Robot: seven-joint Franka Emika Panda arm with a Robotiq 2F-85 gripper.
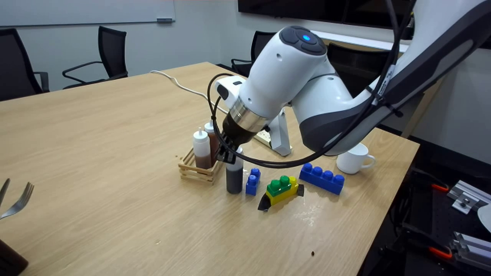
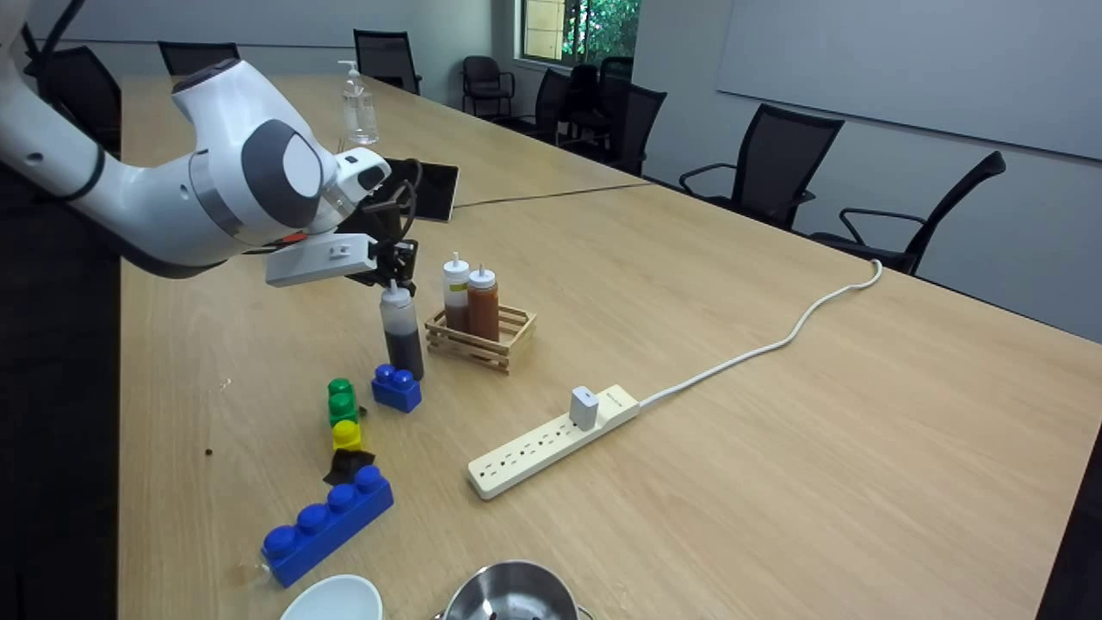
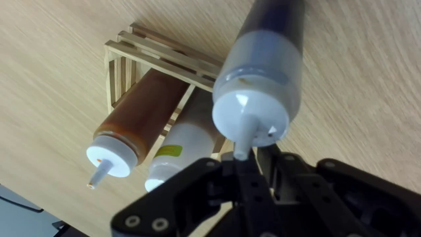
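A squeeze bottle with dark liquid (image 1: 234, 178) stands on the table beside the wooden crate, its white cap and nozzle on top. In the wrist view this dark bottle (image 3: 260, 79) lies just beyond my gripper, with its nozzle overlapping the fingertips. The two fingers are drawn together, and the bottle's body is not between them. Seen from the second exterior camera, the gripper (image 2: 400, 270) is at the top of the bottle. The wooden crate (image 2: 511, 351) holds a red-brown sauce bottle (image 2: 483, 308) and a pale bottle with a yellow-green label (image 2: 455, 288).
A small blue block (image 1: 252, 181), a green and yellow block piece (image 1: 281, 189) and a long blue block (image 1: 322, 179) lie close by. Farther off are a white mug (image 1: 352, 159) and a power strip (image 2: 553, 444). The table's left side is largely open.
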